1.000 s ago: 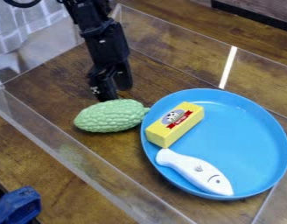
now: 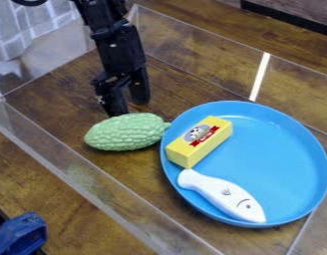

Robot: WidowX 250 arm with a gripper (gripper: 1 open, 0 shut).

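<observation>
The black gripper (image 2: 123,92) hangs low over the wooden surface, open, just above and behind a green bumpy vegetable (image 2: 127,132), with nothing seen between its fingers. The vegetable lies on the wood left of a blue plate (image 2: 279,149). On the plate rest a yellow box (image 2: 199,140) with a printed label and a white fish-shaped object (image 2: 222,194).
A blue object (image 2: 17,234) lies at the lower left corner. A clear panel edge runs along the left side. The wood behind the plate and right of the arm is clear.
The gripper has shifted very slightly; the objects have not moved.
</observation>
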